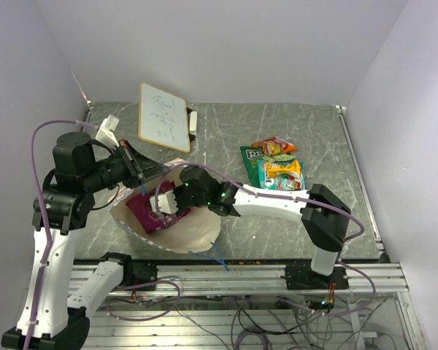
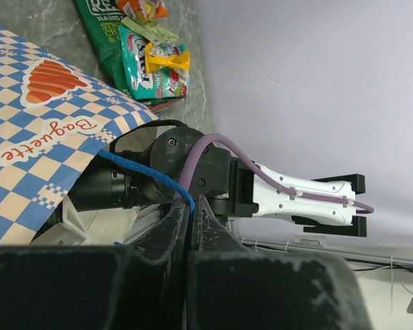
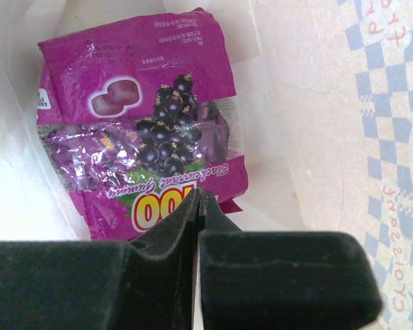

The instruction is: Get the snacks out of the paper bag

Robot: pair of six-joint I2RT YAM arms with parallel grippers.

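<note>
Purple Lot 100 blackcurrant candy bag (image 3: 162, 58) lies flat inside the open paper bag (image 1: 197, 237), well seen in the right wrist view. My right gripper is over it inside the bag's mouth, fingertips together and nothing between them. From above, the right arm covers part of the candy (image 1: 157, 215). My left gripper is shut on the blue cord handle (image 2: 141, 167) at the paper bag's far side, in the left wrist view. Blue-checked paper with "Baguette" print (image 2: 27, 117) shows there on the bag's outside.
Several snacks lie on the table to the right: a green pack (image 1: 252, 162), an orange-red pack (image 1: 274, 144) and a teal pack with a yellow candy (image 1: 285, 169) on it. A whiteboard (image 1: 163, 117) lies at the back left. Bare table surrounds them.
</note>
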